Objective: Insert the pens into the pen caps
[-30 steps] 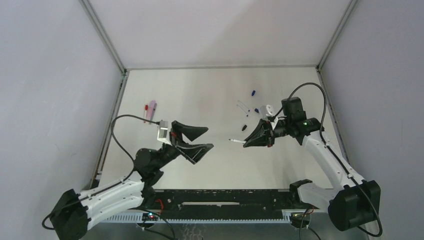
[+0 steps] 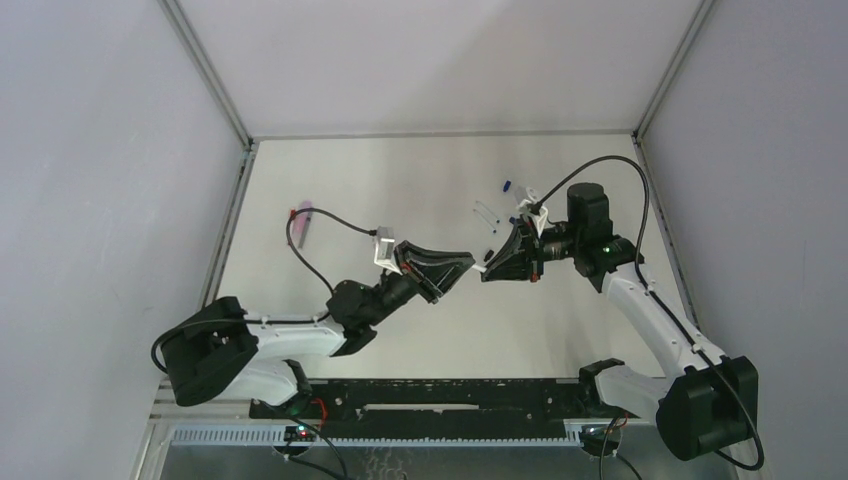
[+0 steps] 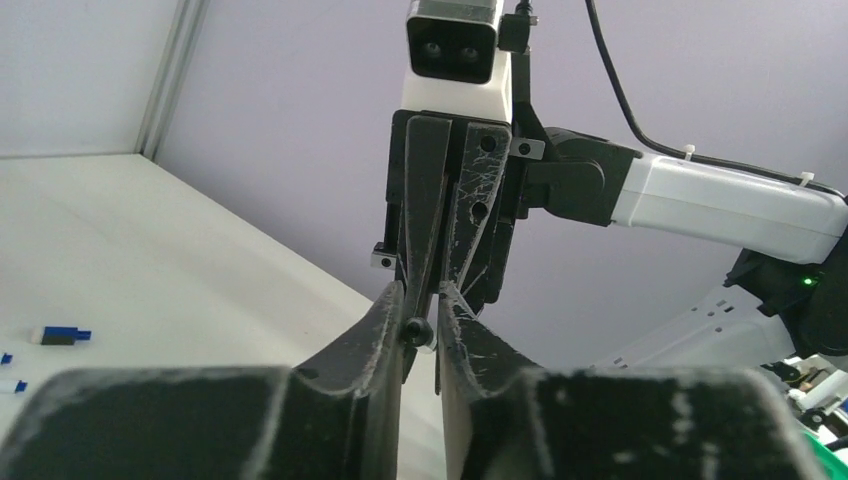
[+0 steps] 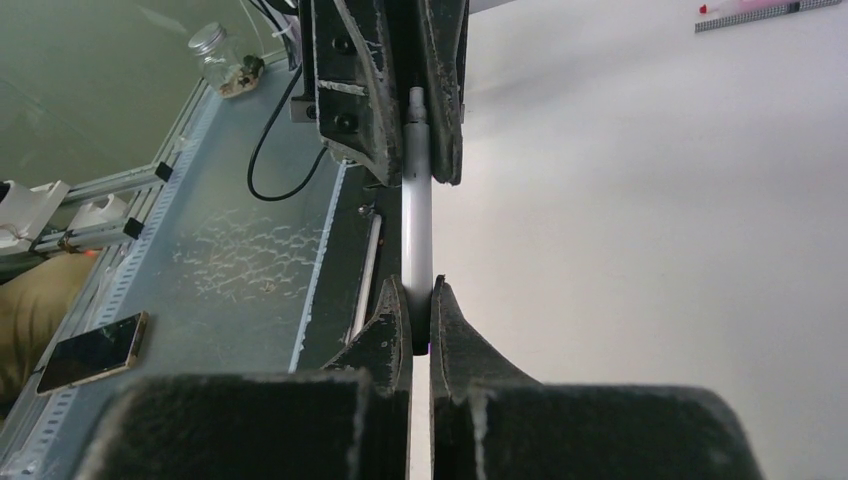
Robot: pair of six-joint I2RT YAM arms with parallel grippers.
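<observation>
A white pen (image 4: 417,220) is held by its lower end between the fingertips of my right gripper, which is shut on it. My left gripper (image 2: 468,263) faces it head-on at mid-table, its fingers now drawn close around the pen's far end; in the left wrist view the fingertips (image 3: 380,330) nearly meet there. Whether they grip it is hard to tell. Pen caps (image 3: 62,334) lie on the table behind the right gripper.
Pink and red pens (image 2: 300,222) lie at the back left. Thin white pieces (image 2: 485,215) and small blue items lie at the back right. The table's middle is otherwise clear.
My left gripper has moved right toward the pen and gone from wide open to nearly shut around its end. The right gripper has shifted slightly toward the back.
</observation>
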